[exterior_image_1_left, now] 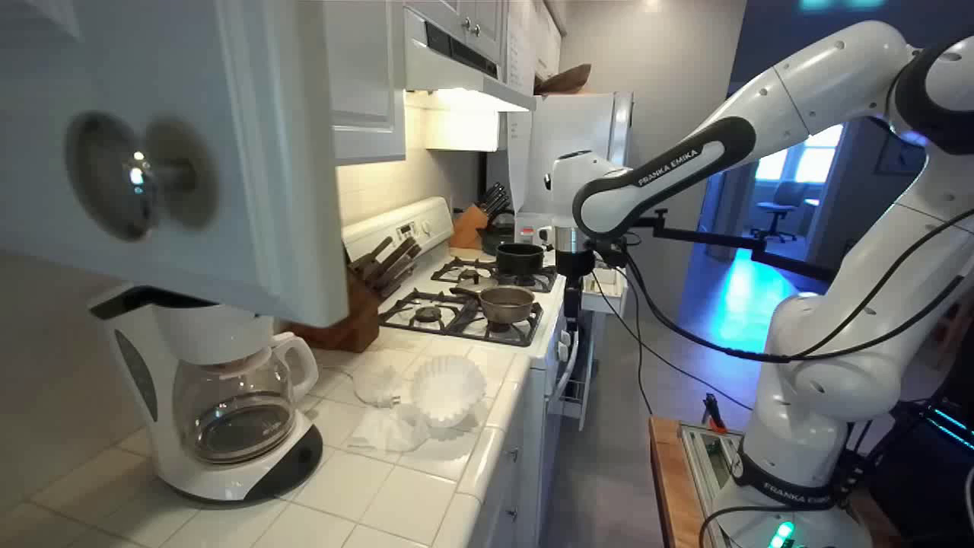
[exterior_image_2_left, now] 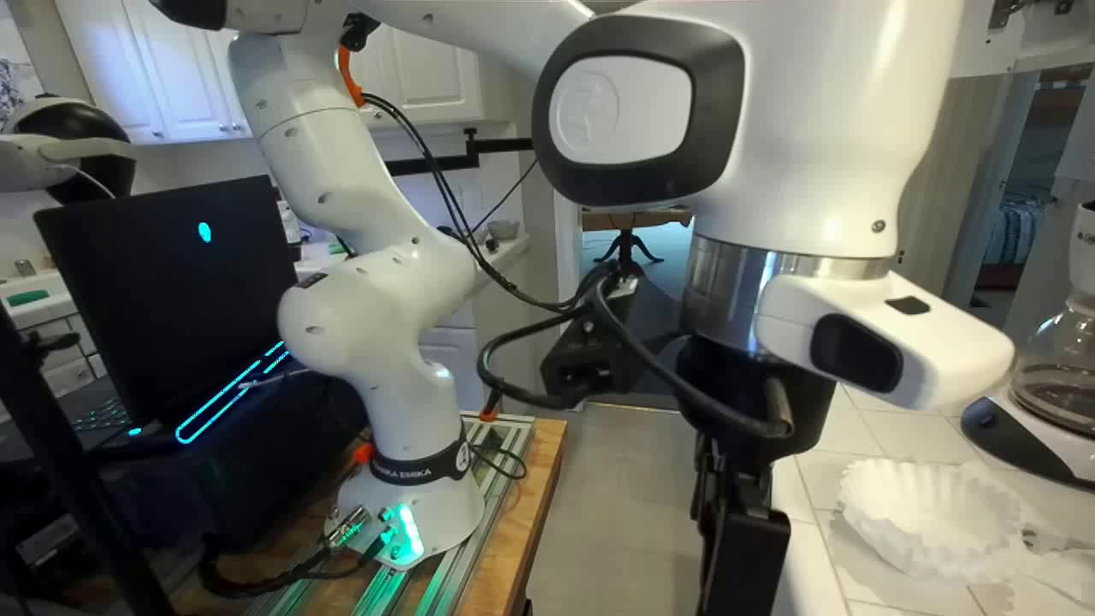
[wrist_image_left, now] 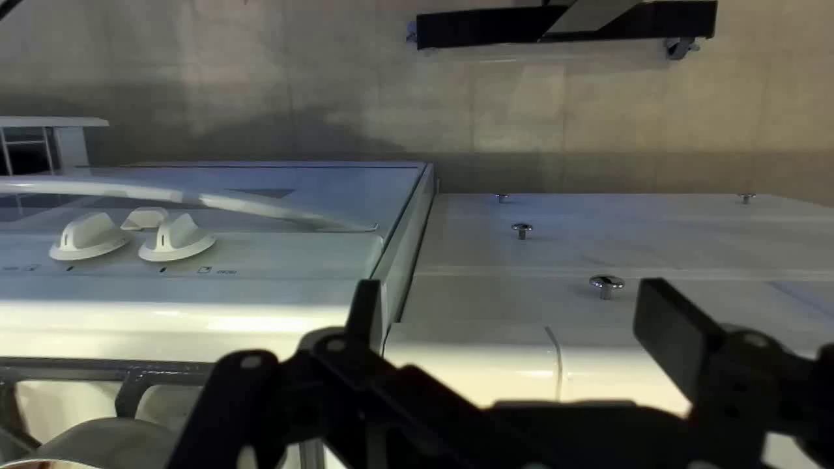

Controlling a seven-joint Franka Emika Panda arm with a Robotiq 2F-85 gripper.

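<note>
My gripper is open and points downward, with nothing between its fingers in the wrist view. It hangs near the front edge where the white stove [wrist_image_left: 297, 234] meets the counter cabinets [wrist_image_left: 500, 242]. In exterior view 1 the gripper [exterior_image_1_left: 572, 315] is in front of the stove, beside the oven handle [exterior_image_1_left: 564, 365]. A grey saucepan [exterior_image_1_left: 507, 303] sits on the front burner and a black pot [exterior_image_1_left: 520, 259] stands farther back. White coffee filters [exterior_image_1_left: 447, 391] lie on the tiled counter, also seen in exterior view 2.
A coffee maker [exterior_image_1_left: 233, 402] and a knife block [exterior_image_1_left: 351, 315] stand on the counter. An open cabinet door [exterior_image_1_left: 265, 164] looms in the near left foreground. Stove knobs [wrist_image_left: 178, 238] stick out by the oven handle. A drawer [exterior_image_1_left: 603, 288] stands out beyond the stove. Floor space beside the counter is clear.
</note>
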